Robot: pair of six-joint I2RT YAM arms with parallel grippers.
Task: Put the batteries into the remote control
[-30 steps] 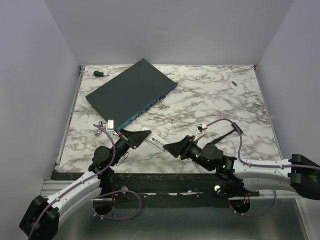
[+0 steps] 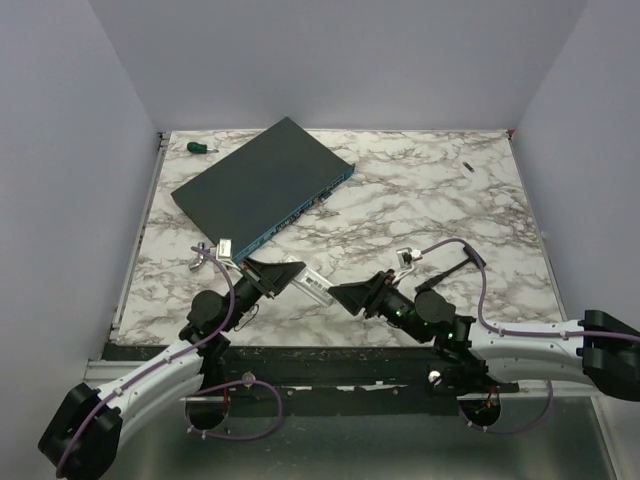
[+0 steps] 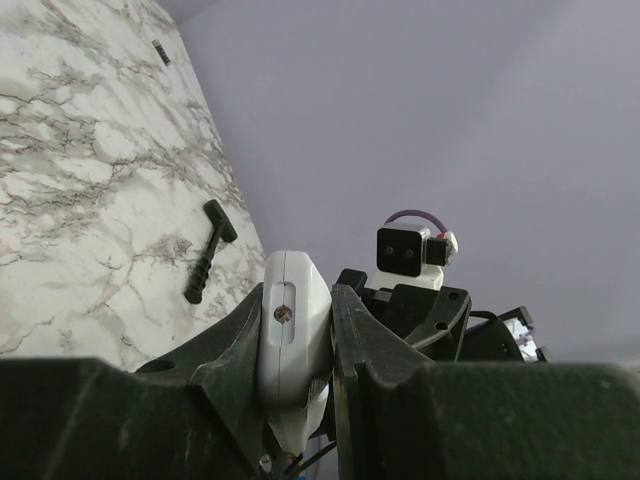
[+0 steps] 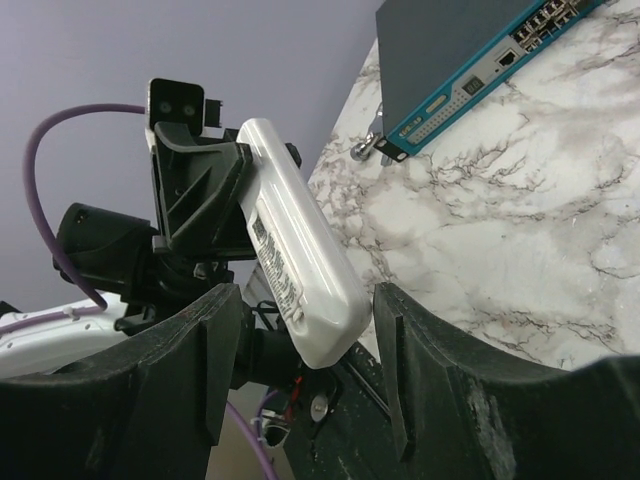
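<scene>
A white remote control [image 2: 312, 282] is held up between my grippers over the table front. My left gripper [image 2: 290, 270] is shut on one end of it; in the left wrist view its end with a small screw [image 3: 290, 350] stands between the fingers. In the right wrist view the remote [image 4: 300, 260] slants down toward my right gripper, whose fingers stand part open at either side of its lower end. I cannot tell whether they touch it. No batteries can be made out for sure; a small dark item [image 2: 468, 166] lies at the back right.
A dark flat network device [image 2: 262, 180] fills the back left, with a green screwdriver [image 2: 198, 148] beside it. A black hammer [image 3: 205, 260] lies on the right of the marble table [image 2: 420, 190]. The centre back is clear.
The left gripper, with the remote, and the right arm have shifted very slightly in the top view; little else has changed.
</scene>
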